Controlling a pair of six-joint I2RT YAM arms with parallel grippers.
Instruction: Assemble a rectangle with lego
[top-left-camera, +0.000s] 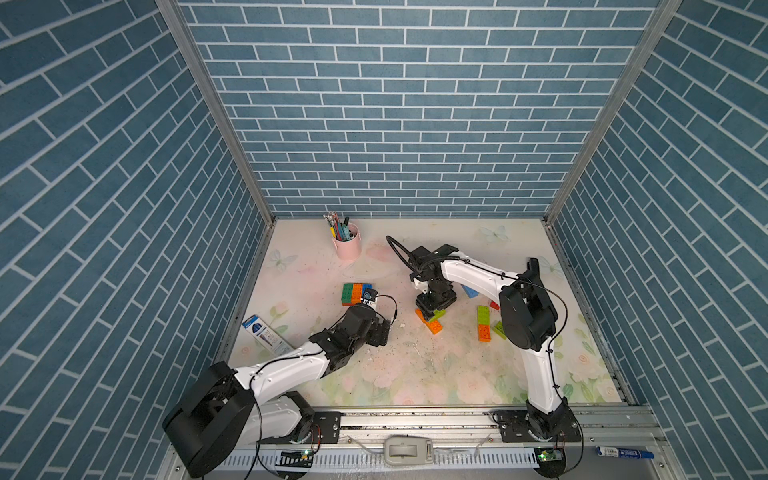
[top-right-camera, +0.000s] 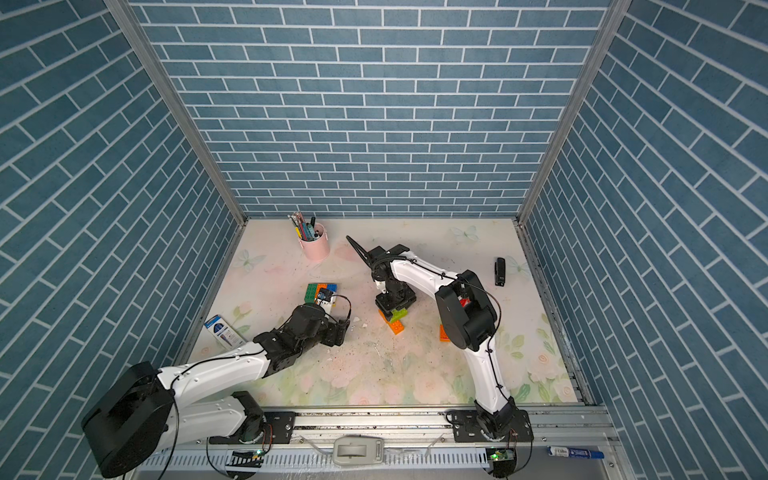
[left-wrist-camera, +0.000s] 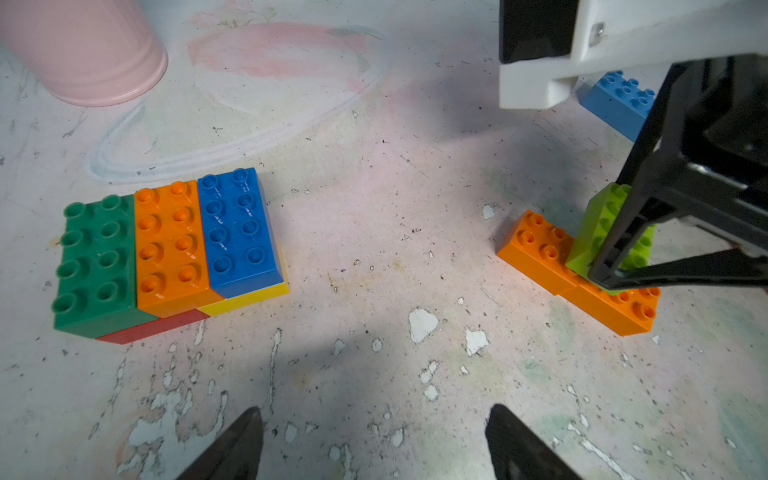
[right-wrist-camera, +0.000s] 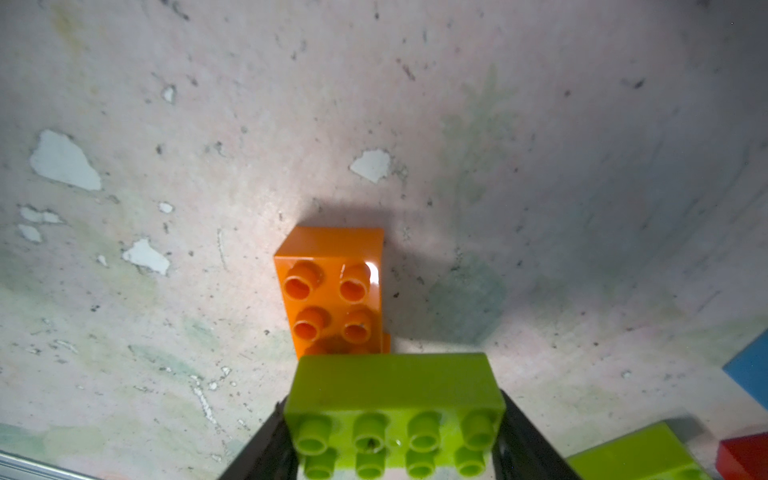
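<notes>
In the left wrist view, a block of green (left-wrist-camera: 100, 264), orange (left-wrist-camera: 172, 244) and blue (left-wrist-camera: 237, 232) bricks rests on red (left-wrist-camera: 156, 326) and yellow (left-wrist-camera: 248, 299) ones. To the right, a lime brick (left-wrist-camera: 596, 228) sits across orange bricks (left-wrist-camera: 544, 252) on the table. My right gripper is open, with its fingers at both ends of that lime brick (right-wrist-camera: 392, 384); whether they touch it I cannot tell. In front of the colored block, my left gripper stands open above bare table, nothing between its fingers.
A pink pen cup (top-left-camera: 347, 246) stands behind the block. Right of my right gripper lie a blue brick (top-left-camera: 470, 292), a lime-and-orange pair (top-left-camera: 484, 324) and another lime brick (top-left-camera: 499, 329). A white-and-blue packet (top-left-camera: 268, 334) lies at left; the front middle is clear.
</notes>
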